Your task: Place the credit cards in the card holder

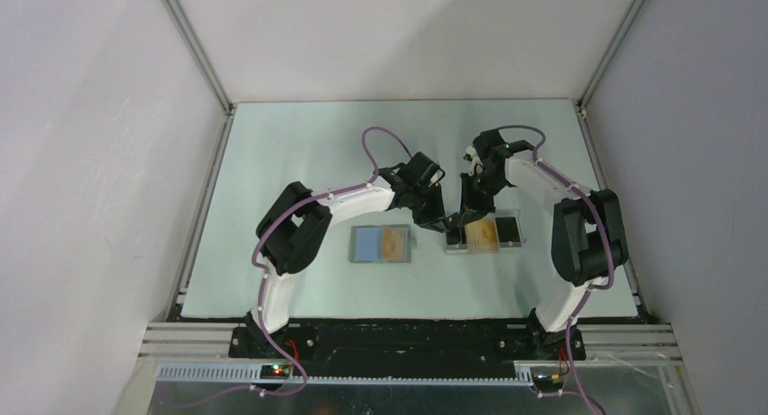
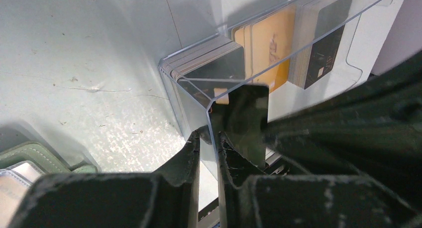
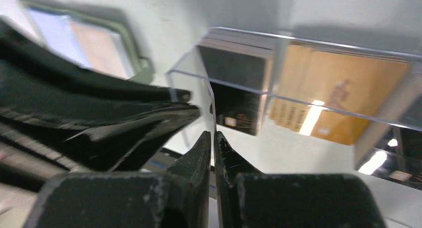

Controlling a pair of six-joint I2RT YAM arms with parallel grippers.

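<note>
A clear divided box [image 1: 520, 246] holds stacks of cards: black ones at its left end, gold cards [image 3: 343, 91] in the middle and black cards [image 2: 326, 51] at the right. My left gripper is shut on the box's clear left end wall. Over that left compartment, my right gripper is shut on a black card [image 2: 244, 118], seen edge-on from the right wrist. The card stands steeply beside the wall; how far its lower edge is from the stack cannot be told. A green-edged card holder [image 1: 380, 261] lies left of the box, showing a blue and a tan section.
Both grippers are crowded together at the box's left end, with the left fingers close to the right ones. White table [image 1: 426, 293] lies bare in front of the box and holder, and also behind the arms.
</note>
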